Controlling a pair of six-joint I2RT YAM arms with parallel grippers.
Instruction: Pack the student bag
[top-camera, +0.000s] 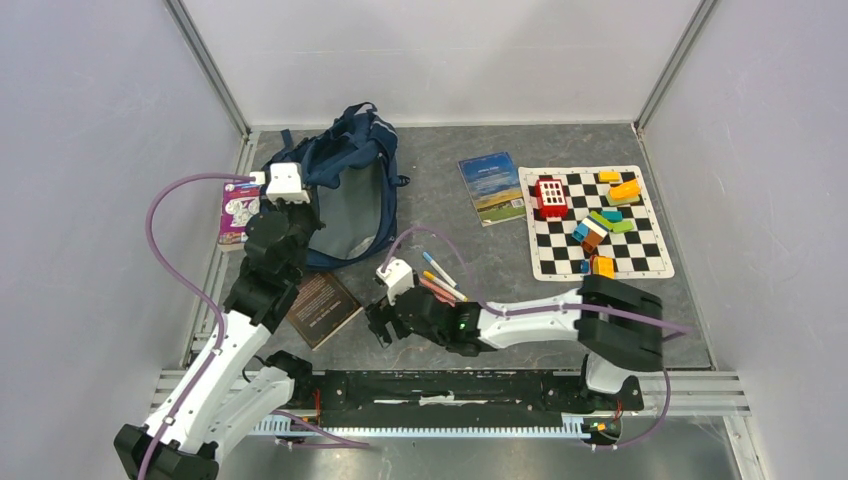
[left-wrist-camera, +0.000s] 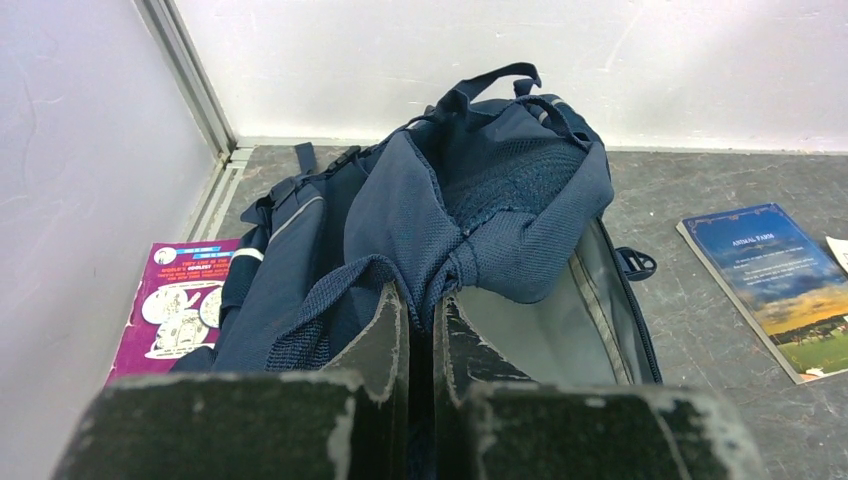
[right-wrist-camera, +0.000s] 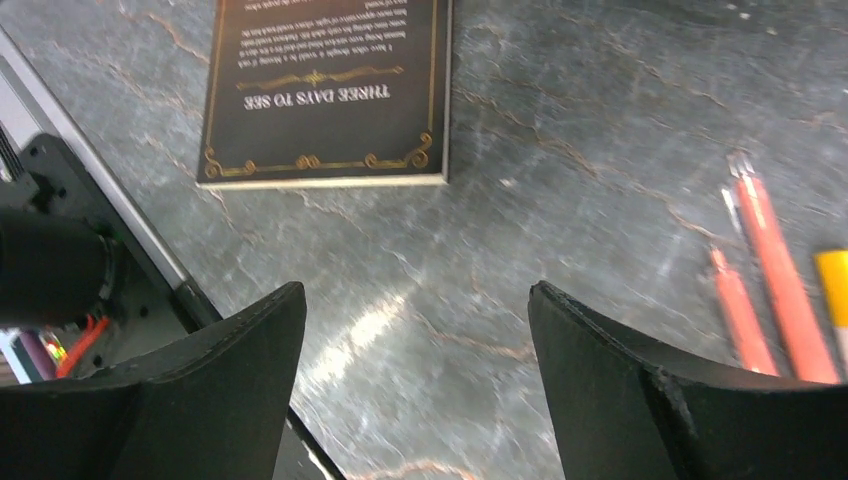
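Observation:
The navy student bag (top-camera: 350, 150) lies at the back left, its grey inner lining showing through a wide mouth. In the left wrist view, my left gripper is shut on a gathered fold of the bag's fabric. My right gripper is open above the bare floor, nothing between its fingers. A dark brown book (right-wrist-camera: 325, 90) lies flat beyond it in the right wrist view. Orange pens (right-wrist-camera: 775, 260) lie to that view's right. A blue book (top-camera: 492, 188) rests right of the bag, and a magenta book (left-wrist-camera: 172, 305) lies left of it.
A checkered board (top-camera: 597, 222) with several toy blocks sits at the right. The left wall (top-camera: 120, 200) is close to the left arm. Bare grey floor (top-camera: 440, 150) lies between the bag and the blue book.

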